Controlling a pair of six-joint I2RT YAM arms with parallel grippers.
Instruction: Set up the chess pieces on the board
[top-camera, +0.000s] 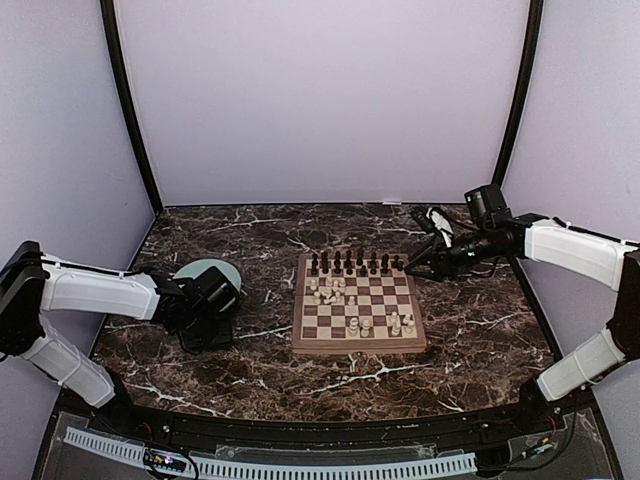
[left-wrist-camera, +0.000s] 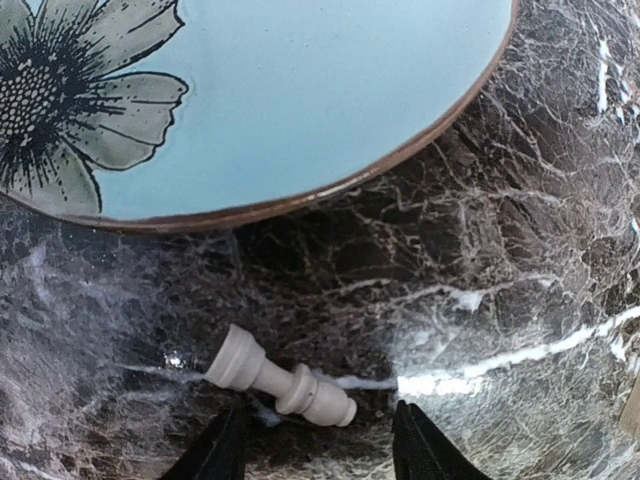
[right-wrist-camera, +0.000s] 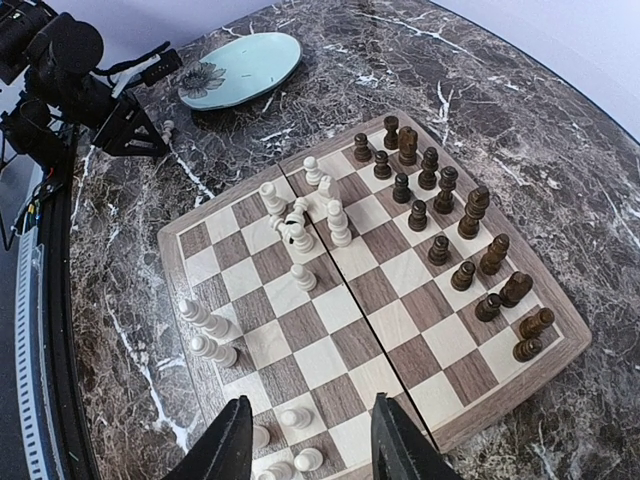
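A white chess piece lies on its side on the dark marble table, just below the plate's rim in the left wrist view. My left gripper is over it, its fingers apart and nothing held; the piece lies ahead of the gap, nearer the left finger. The chessboard carries dark pieces upright in rows at the far side. Several white pieces stand nearer, with a cluster of white pieces at the board's left, some tipped over. My right gripper hangs open and empty above the board.
A pale blue plate with a flower print sits right behind the left gripper, close to the fallen piece. Bare table separates the plate from the board. The table right of the board is clear.
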